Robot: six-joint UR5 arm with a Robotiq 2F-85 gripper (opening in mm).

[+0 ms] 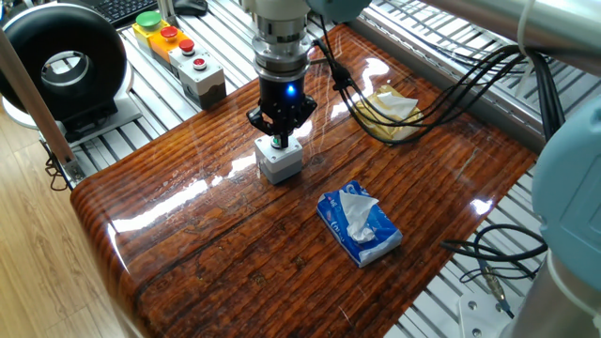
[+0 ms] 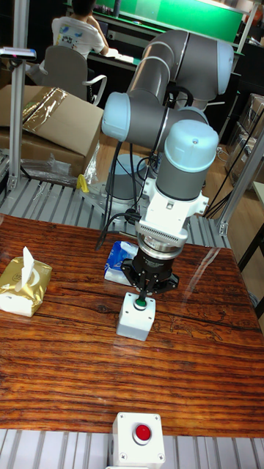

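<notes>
A small white-grey box with a green button stands upright on the glossy wooden table; in exterior view 1 the box (image 1: 280, 164) is near the middle, and in exterior view 3 its green button (image 2: 141, 303) shows on top. Directly over it, pointing down, is my black gripper (image 1: 281, 144). Its fingers are together, and the tips come down to the button, seemingly touching it. Nothing shows between them. How far the button is pressed in cannot be made out.
A blue tissue pack (image 1: 359, 225) and a gold tissue pack (image 1: 388, 115) lie on the table (image 1: 207, 272). Beyond the table edge stand boxes with coloured buttons, among them a red-button box (image 1: 198, 77). Black cables (image 1: 451, 101) hang beside the arm. Much of the tabletop is bare.
</notes>
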